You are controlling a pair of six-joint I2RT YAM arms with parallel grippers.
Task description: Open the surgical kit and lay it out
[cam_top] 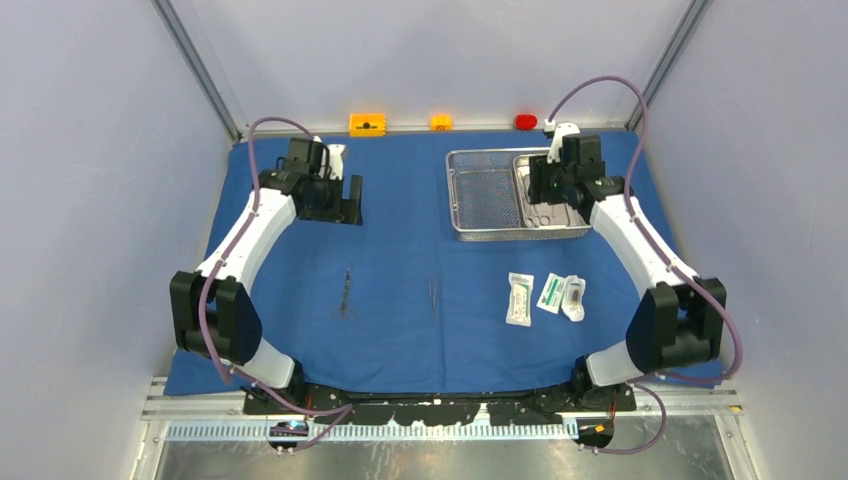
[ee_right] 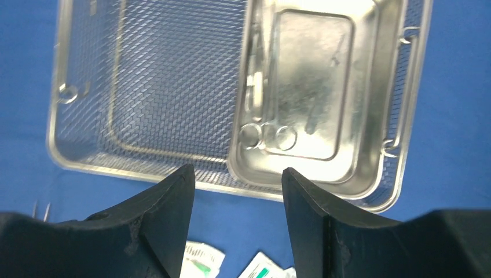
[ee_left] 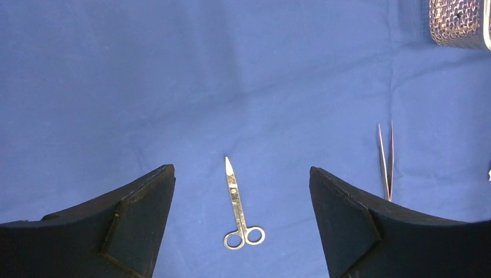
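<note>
A pair of scissors (ee_left: pixel 237 202) lies on the blue cloth below my left gripper, which is open and empty. Tweezers (ee_left: pixel 384 162) lie to their right. My right gripper hangs open over the wire-mesh basket (cam_top: pixel 485 232). Inside it, at the right, a steel tray (ee_right: pixel 318 168) holds long ring-handled instruments (ee_right: pixel 250 136) and fainter small items, blurred in the right wrist view. Three white packets lie before the basket: a long one (cam_top: pixel 519 298), a green-marked one (cam_top: pixel 551 293) and a curved one (cam_top: pixel 573 298).
Yellow blocks (cam_top: pixel 367 124) and a red object (cam_top: pixel 525 121) sit along the back edge. The blue cloth is clear behind the scissors and between them and the basket.
</note>
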